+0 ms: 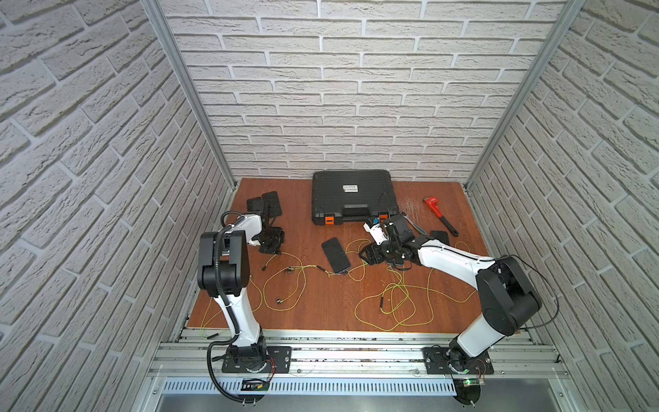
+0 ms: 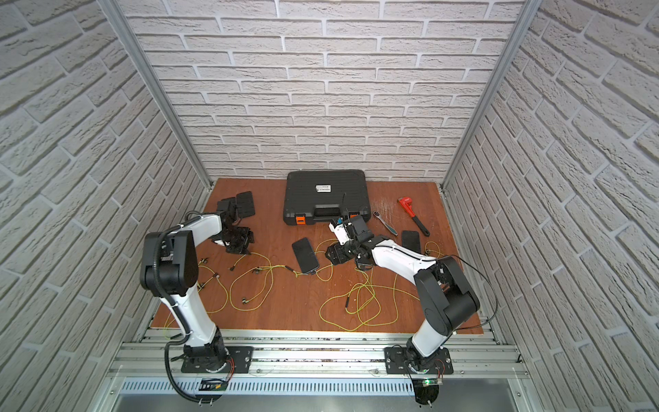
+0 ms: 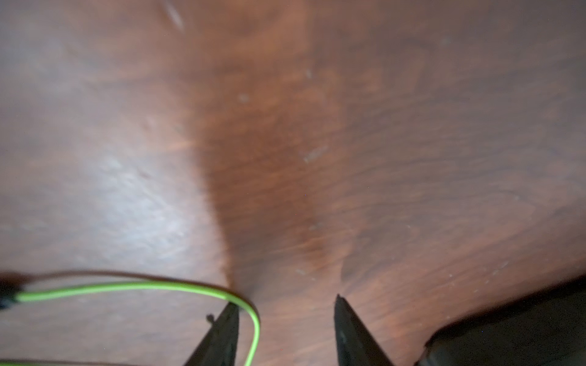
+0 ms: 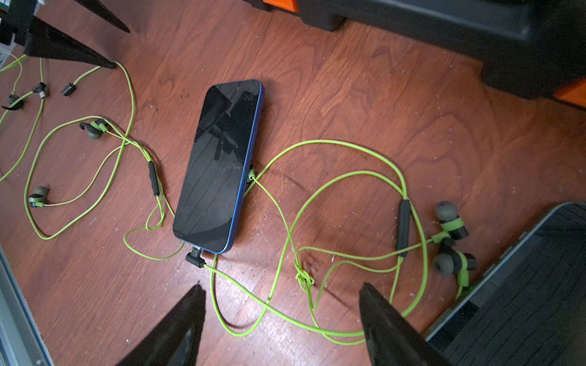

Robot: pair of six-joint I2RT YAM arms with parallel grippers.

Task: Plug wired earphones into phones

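Note:
A blue-edged phone [image 4: 215,164] lies mid-table among green wired earphones [image 4: 403,225], with a right-angled plug [image 4: 195,256] at its lower end. My right gripper is open over the cables below that phone, another dark phone [image 4: 519,305] beside it. My left gripper stands open over bare wood at the left of the table, a green cable [image 3: 140,286] near its fingertips and a blurred dark object [image 3: 512,329] at lower right in the left wrist view. Two dark phones [image 1: 272,203] lie at back left.
A black case [image 1: 351,194] with orange latches occupies the back middle. A red pipe wrench [image 1: 439,214] and a silver tool [image 2: 384,224] lie at back right. Cables spread over the front of the table; bare wood shows between the left phones and the case.

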